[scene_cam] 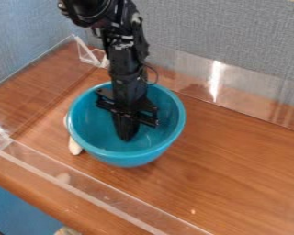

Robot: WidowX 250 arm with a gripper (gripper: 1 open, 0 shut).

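A teal bowl point(156, 145) sits on the wooden tabletop point(223, 184). My black gripper point(122, 130) reaches down from above into the bowl, its tip low inside it. The gripper looks shut; whether anything lies between its fingertips is hard to see against the dark shape. A pale elongated object point(73, 146) lies on the table just left of the bowl, partly hidden by it.
Clear plastic barriers point(215, 81) edge the table at the back and along the near left. A grey textured wall stands behind. The table to the right of the bowl is clear.
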